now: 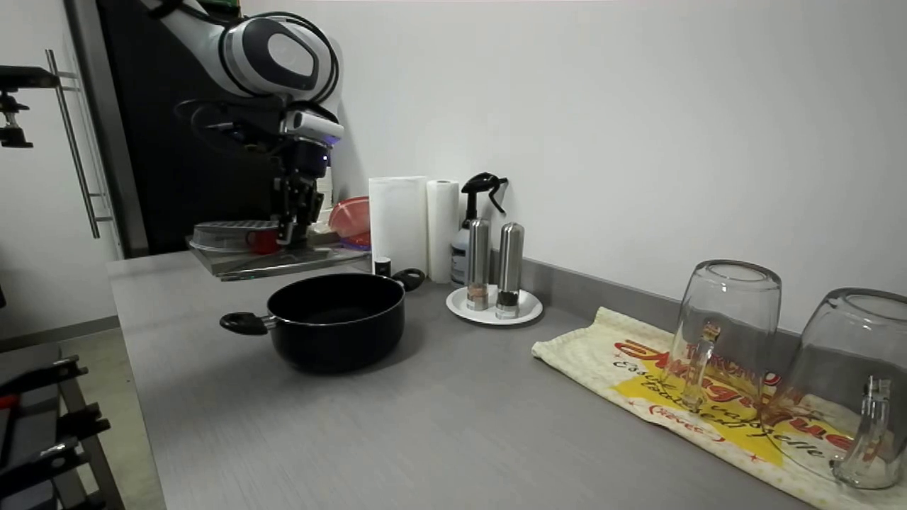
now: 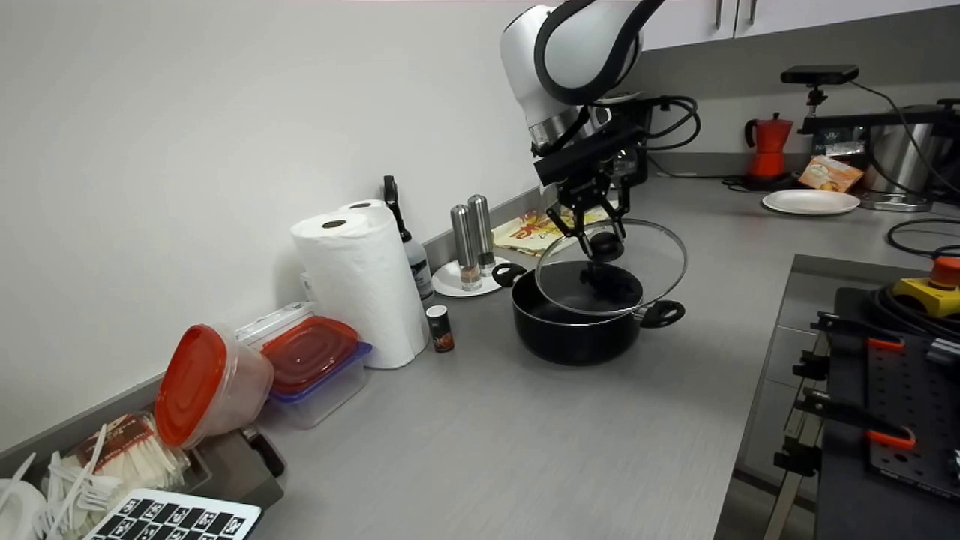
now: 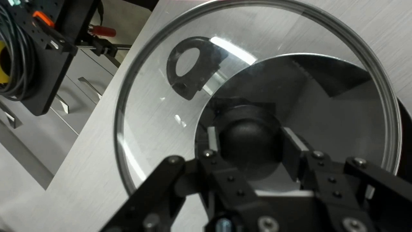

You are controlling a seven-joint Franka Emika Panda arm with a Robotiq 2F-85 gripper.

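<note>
My gripper is shut on the round black knob (image 3: 249, 141) of a glass lid. The lid (image 2: 670, 261), clear with a metal rim, hangs tilted in the air. A black two-handled pot (image 1: 337, 340) stands uncovered on the counter. In exterior view 1 the lid (image 1: 255, 273) is above and to the left of the pot, clear of its rim. The wrist view looks through the glass at one pot handle (image 3: 193, 65) and part of the dark interior, so lid and pot are out of line.
Behind the pot stand paper towel rolls (image 1: 400, 225), a spray bottle (image 1: 460, 251) and two steel grinders on a white plate (image 1: 527, 307). A small spice jar (image 2: 440, 328) is near the rolls. Two glass mugs rest on a cloth (image 1: 587, 348). The front of the counter is clear.
</note>
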